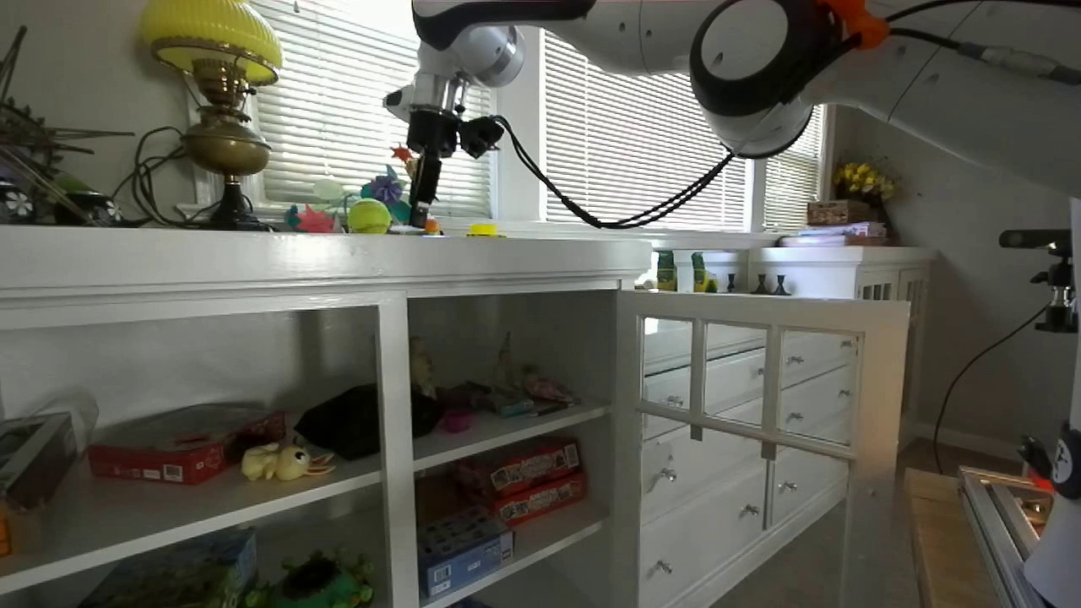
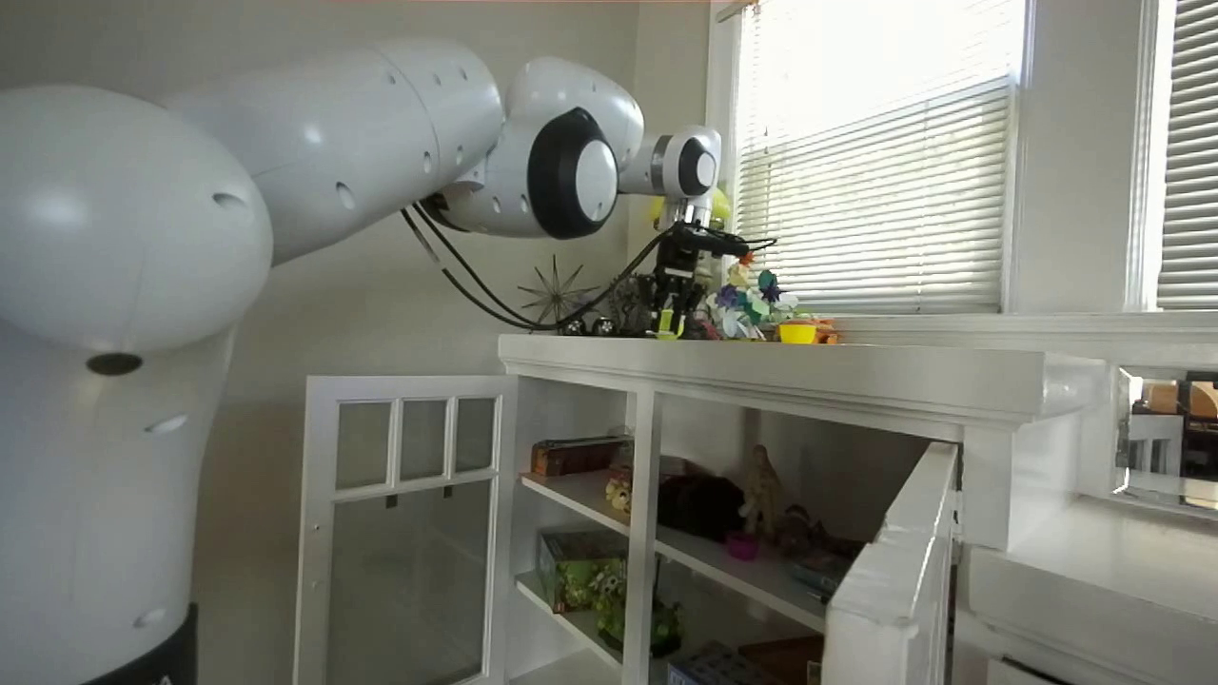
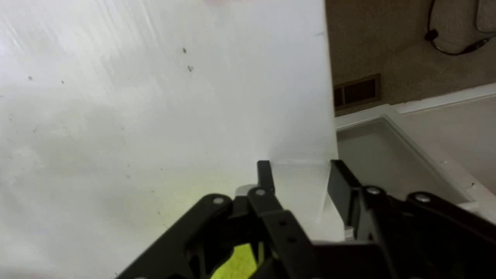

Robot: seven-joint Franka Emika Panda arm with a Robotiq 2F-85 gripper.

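Observation:
My gripper points down close over the white cabinet top [image 3: 162, 116], near its front edge. In the wrist view its black fingers [image 3: 342, 183] stand some way apart. A pale patch with a faint line along it shows between them; whether this is a held thing or only the cabinet top, I cannot tell. In exterior view 1 a yellow-green ball [image 1: 369, 216] rests on the top, to the left of the gripper. Part of a yellow-green surface [image 3: 238, 262] shows through the finger linkage. Yellow-green [image 2: 670, 323] also shows at the fingers in exterior view 2.
A brass lamp [image 1: 228, 152] and colourful paper flowers [image 1: 386, 187] stand on the top, with a yellow cup [image 2: 798, 331] nearby. Below are shelves with boxes and toys. The glazed cabinet doors [image 1: 871, 405] stand open. Bare surface lies ahead in the wrist view.

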